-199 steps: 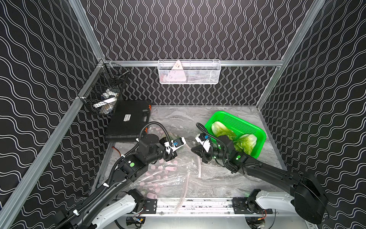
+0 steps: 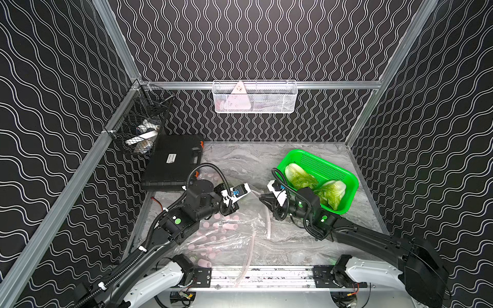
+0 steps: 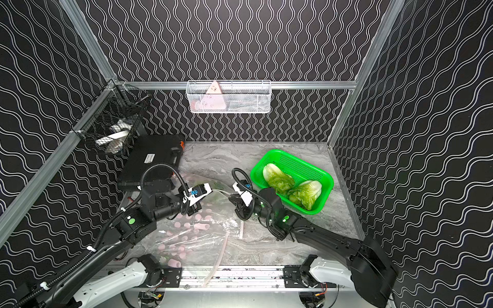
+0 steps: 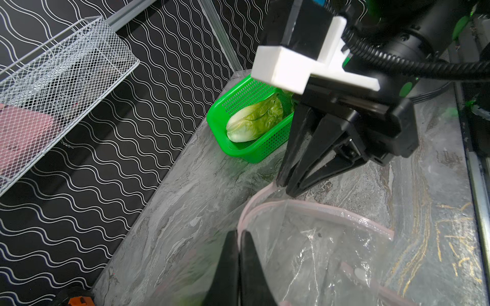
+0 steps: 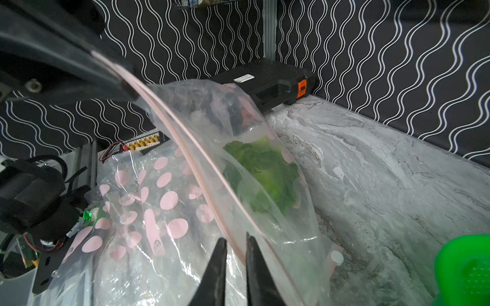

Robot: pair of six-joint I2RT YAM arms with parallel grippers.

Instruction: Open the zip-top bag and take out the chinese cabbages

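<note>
A clear zip bag with pink dots (image 5: 176, 214) lies across the front left of the table, one green cabbage (image 5: 260, 173) inside it. My left gripper is shut on the pink zip strip (image 4: 247, 209) at the bag's mouth and holds that edge up. Facing it, my right gripper is part open at the other stretch of the strip; its fingertips stand a little apart, with the strip passing at the gap. Whether they touch it is hard to tell. Two cabbages (image 2: 301, 177) (image 2: 332, 192) rest in the green basket (image 2: 346, 177).
A black case (image 2: 172, 161) stands at the back left, near the left arm. A white wire basket (image 2: 280, 97) hangs on the back wall and a black wire basket (image 2: 136, 123) on the left. Bare table lies between the case and the green basket.
My right gripper has shifted slightly right, and the bag's strip now stretches toward its fingertips. The left arm has stayed put.
</note>
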